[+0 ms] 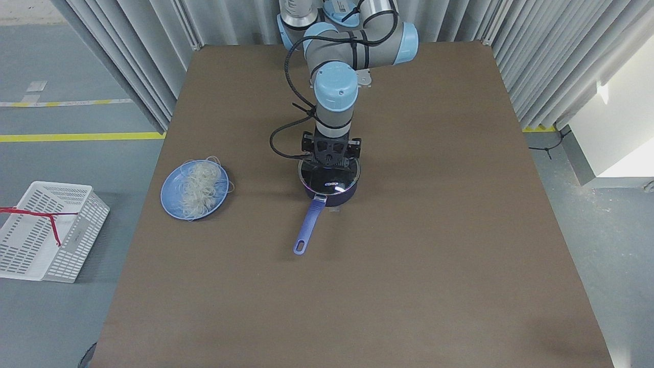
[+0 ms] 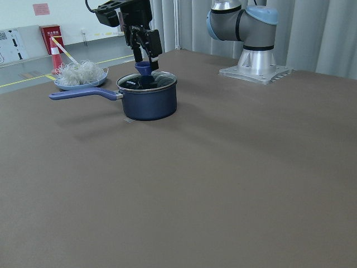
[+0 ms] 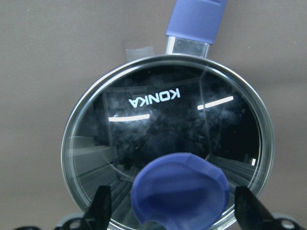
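A dark blue saucepan [image 2: 149, 106] with a glass lid [image 3: 158, 124] stands on the table, its long blue handle [image 1: 309, 223] toward the front. My gripper is directly over the lid. In the wrist view its two dark fingers are open, one on each side of the blue lid knob [image 3: 180, 187]. In the left view they are low at the knob's height; whether they touch it, I cannot tell. In the front view the arm hides the knob.
A blue plate [image 1: 173, 195] piled with white stringy strands [image 1: 202, 187] sits left of the pan. A white crate [image 1: 70, 257] is on the floor beyond the table's left edge. The table's front and right are clear.
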